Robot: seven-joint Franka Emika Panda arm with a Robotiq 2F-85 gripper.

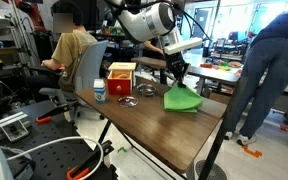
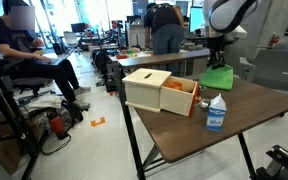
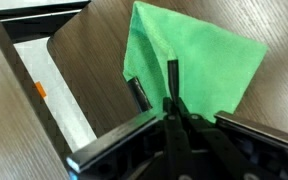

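A green cloth is at the far end of the brown table, drawn up into a peak. My gripper is at the top of that peak, shut on the cloth. In the other exterior view, the cloth rises from the tabletop to the fingers. Seen from the wrist, the cloth spreads around the shut gripper, with a raised fold running up to the fingertips. How much fabric is pinched cannot be told.
Toward the table's other end stand a cream box with things inside its open red-fronted drawer and a blue-and-white carton. Round metal items lie near the box. The table's middle is clear. A person stands beside the table.
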